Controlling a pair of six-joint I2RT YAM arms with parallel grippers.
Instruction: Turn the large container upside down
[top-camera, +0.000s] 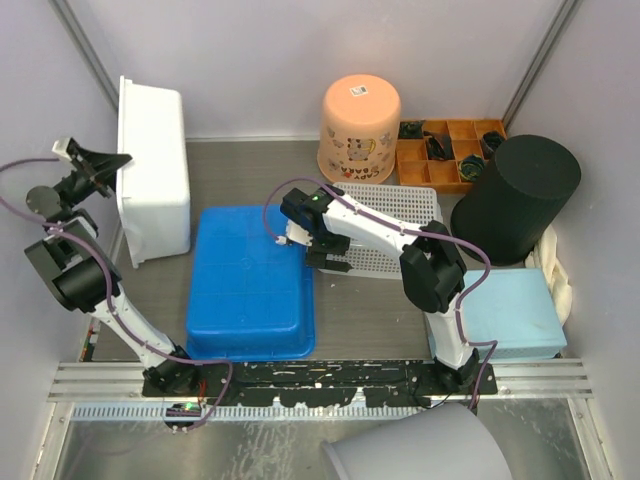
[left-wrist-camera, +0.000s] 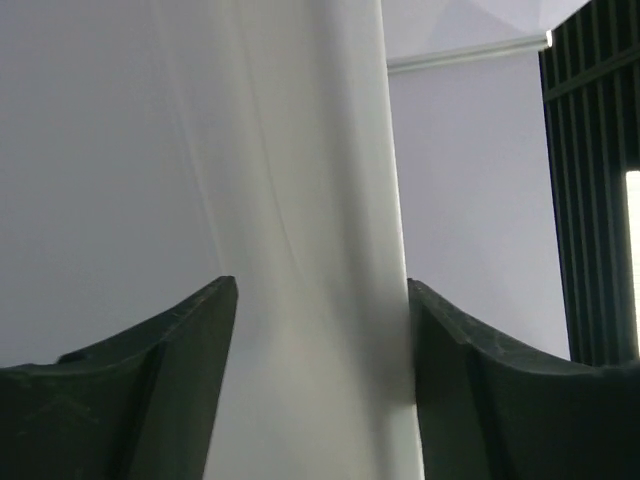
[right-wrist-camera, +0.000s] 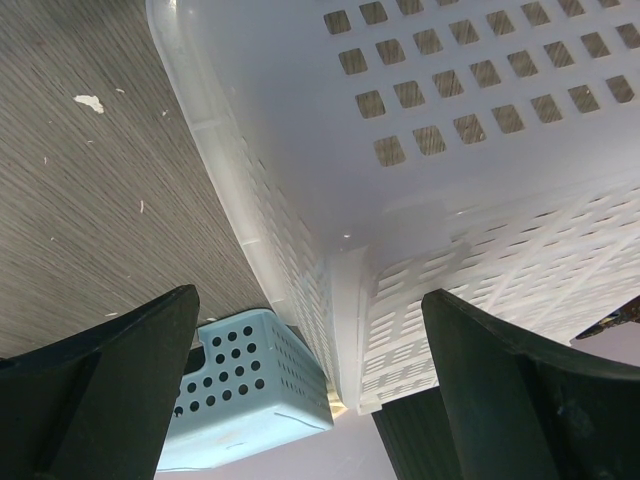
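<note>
The large white container stands tipped on its side at the left of the table, its rim side facing the left wall. At that rim is my left gripper. In the left wrist view the white wall runs between its fingers, which stand apart; the right finger meets the wall's edge. The inside of the container is hidden from above. Over a white perforated basket my right gripper is open, its fingers wide apart in the right wrist view, with the basket's corner beyond them.
A blue upturned bin lies between the arms. Behind stand a pink bin and an orange divided tray; a black cylinder and a light-blue box fill the right side. Bare tabletop shows behind the blue bin.
</note>
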